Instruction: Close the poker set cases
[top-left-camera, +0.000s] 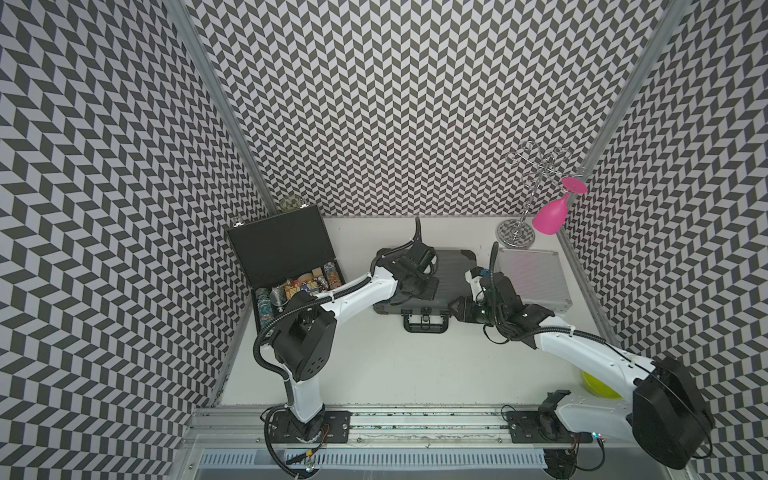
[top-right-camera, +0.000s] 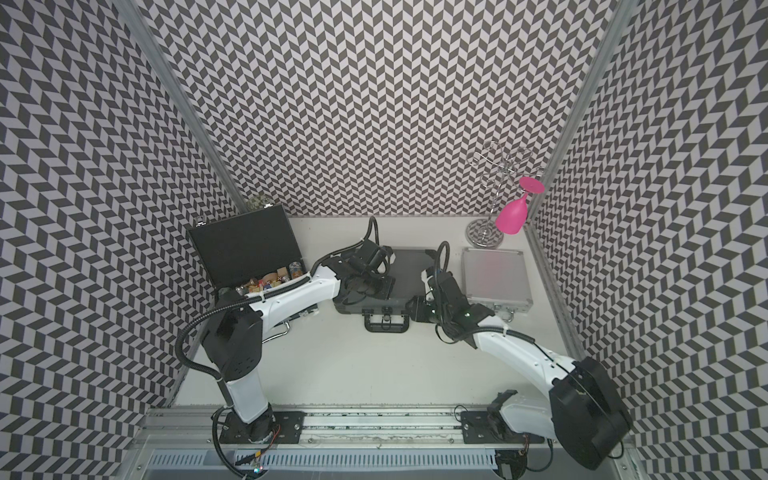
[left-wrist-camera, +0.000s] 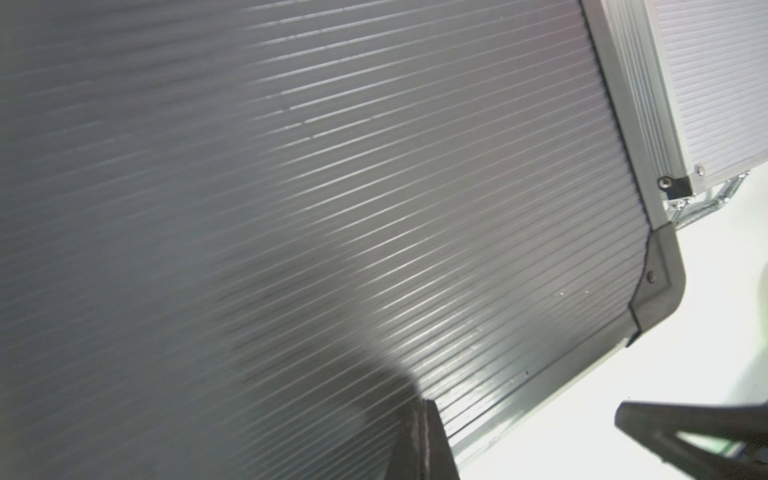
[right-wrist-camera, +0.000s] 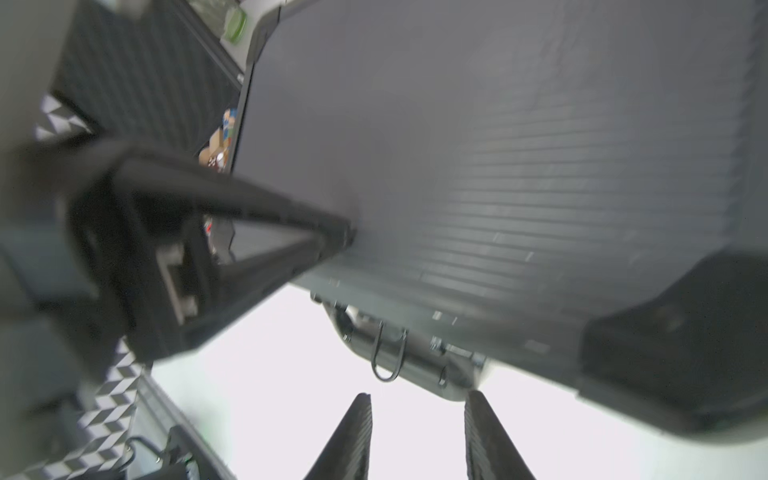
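Note:
The dark middle case (top-left-camera: 448, 272) lies with its lid down, its handle (top-left-camera: 425, 326) toward the front. My left gripper is shut, its tips on or just over that lid, nothing visible between them. My right gripper is part open and empty, at the case's front right edge, over the white table beside the handle and latch. At the left, another case (top-left-camera: 275, 246) stands open, lid upright, chips inside. A silver case (top-right-camera: 493, 276) lies closed at the right.
A chrome stand (top-left-camera: 516, 233) with a pink glass (top-left-camera: 550, 214) stands back right. A yellow object (top-left-camera: 600, 388) sits at the front right, partly behind my arm. The front middle of the table (top-left-camera: 400, 368) is clear.

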